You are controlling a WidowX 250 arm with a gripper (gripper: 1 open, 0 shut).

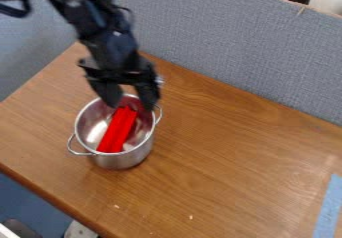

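Observation:
A steel pot (pixel 127 154) with two side handles stands on the wooden table at the left of the camera view, holding a long red object (pixel 116 130). The robot's dark gripper (pixel 123 91) is open above the pot's back rim, somewhat blurred. Whether its fingertips reach inside the pot is hard to tell.
The wooden table (pixel 241 172) is clear to the right, apart from a light blue strip (pixel 326 207) at the right edge. A grey padded wall (pixel 247 42) runs along the back. The table's left front edge is near the pot.

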